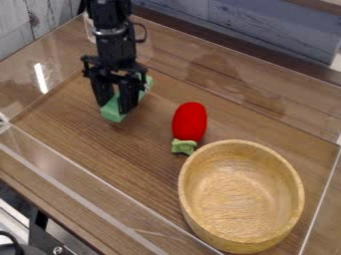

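My gripper is over a green object at the left middle of the table, fingers down around it; it is shut on that object, whose shape is partly hidden by the dark fingers. To the right, a red object with a light green tip lies on the wooden table.
A large yellow bowl fills the lower right of the table. The table's left edge and a white area beyond it show at the left. The back right and lower middle of the table are clear.
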